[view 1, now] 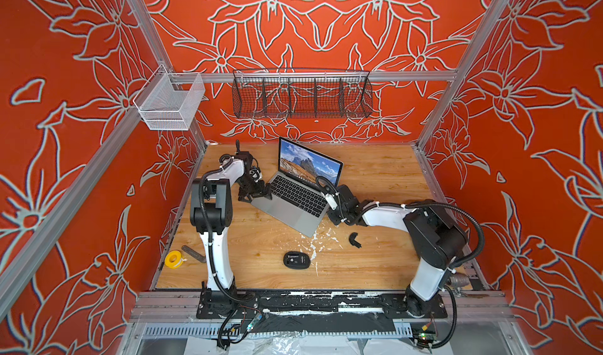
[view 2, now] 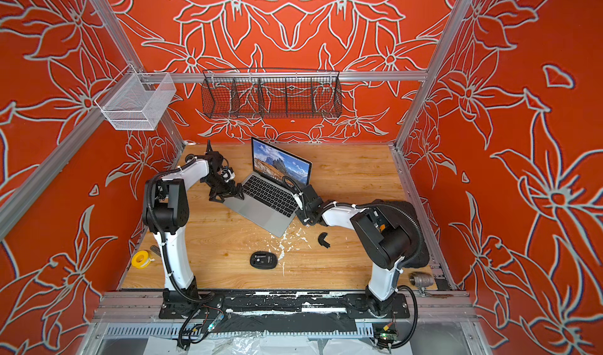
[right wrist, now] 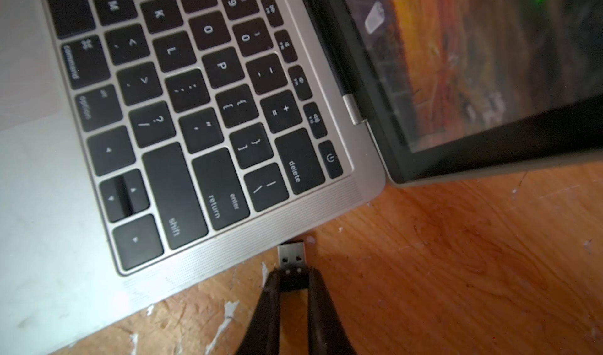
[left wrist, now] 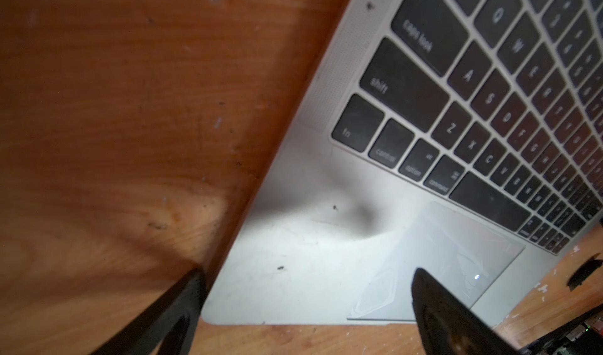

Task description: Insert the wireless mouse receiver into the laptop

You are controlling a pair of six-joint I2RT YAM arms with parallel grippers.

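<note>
The open laptop [view 1: 282, 210] stands mid-table, turned at an angle, its screen lit. In the right wrist view, my right gripper is shut on the small USB receiver [right wrist: 291, 254]. The receiver's metal plug points at the laptop's right side edge [right wrist: 251, 249], close to it beside the return and delete keys. Any port there is hidden under the edge, and whether the plug touches the side I cannot tell. My left gripper is open over the laptop's front left corner, one finger [left wrist: 182, 308] outside the side edge and the other over the trackpad area.
A black mouse [view 1: 296, 260] lies in front of the laptop, and a curved black piece [view 1: 355, 239] lies to its right. Yellow tape [view 1: 174, 259] and a grey strip [view 1: 193, 253] are at the left. The table behind the laptop is clear.
</note>
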